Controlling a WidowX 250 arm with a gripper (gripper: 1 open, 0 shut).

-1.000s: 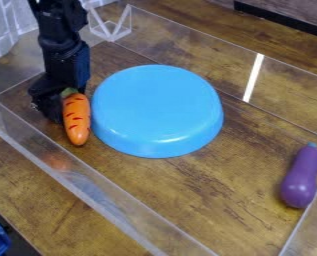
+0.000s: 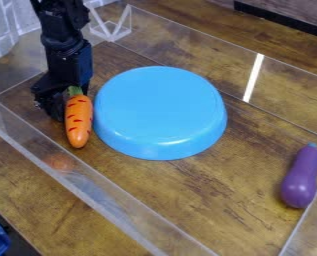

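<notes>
A dark robot gripper (image 2: 65,92) reaches down at the left, low over the green top of an orange toy carrot (image 2: 78,122). The carrot lies on the wood beside the left edge of a large upturned blue bowl or disc (image 2: 160,110). Whether the fingers are closed around the carrot's top is hidden by the dark housing. A purple toy eggplant (image 2: 300,178) lies at the right.
Clear plastic walls border the wooden workspace (image 2: 188,205), one running diagonally along the lower left. Bare wood shows below and right of the blue object. Something blue sits in the lower-left corner.
The gripper and carrot have shifted very slightly, and the blue object sits a touch further right. Little else differs.
</notes>
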